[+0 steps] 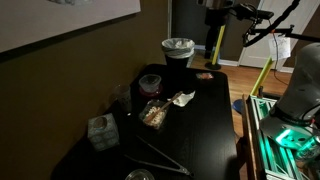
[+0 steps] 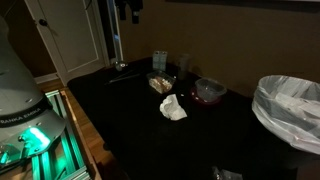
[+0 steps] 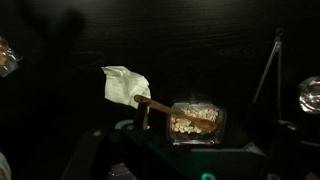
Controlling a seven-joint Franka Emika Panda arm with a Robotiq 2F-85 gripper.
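Observation:
High over the black table, my gripper hangs with its dark fingers apart and nothing visible between them. It is well clear of everything below. A clear container of pale chunky pieces sits on the table, with a brown wooden utensil lying across it in the wrist view. Beside it is a crumpled white paper or cloth. A clear bowl and a tall dark cup stand by the wall. Long tongs lie on the near side in exterior view 1.
A boxy item and a round shiny dish are at the near left. A lined bin stands beyond the table's far end. A small packet lies near that end. The table's middle right is bare.

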